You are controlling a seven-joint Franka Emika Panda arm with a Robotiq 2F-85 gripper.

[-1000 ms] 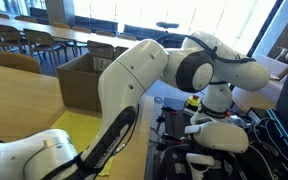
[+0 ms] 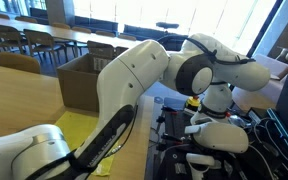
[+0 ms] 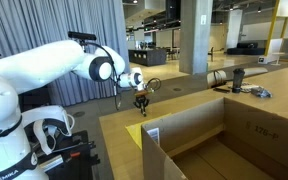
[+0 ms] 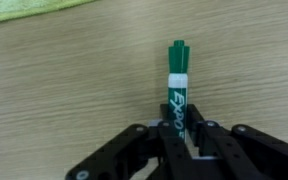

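Note:
A green-capped marker [image 4: 177, 88] with a white band and EXPO lettering is in the wrist view, its capped end pointing away from my gripper. The dark fingers stand on either side of the marker's body, shut on it. Wood-coloured table surface [image 4: 74, 100] fills the background there. In exterior view 2 the gripper [image 3: 141, 101] is small and far off, over the far part of the table, and the marker is too small to make out. Exterior view 1 has the white arm [image 2: 114, 95] reaching to the lower left, with the gripper outside the picture.
A yellow-green cloth [image 2: 81, 127] lies flat on the table beside the arm. An open cardboard box [image 3: 229, 140] stands on the table near the arm's base. Much bare tabletop [image 2: 19, 95] shows left of the box.
The lower-left part of the arm has shifted slightly in exterior view 1. The box and cloth have stayed in place.

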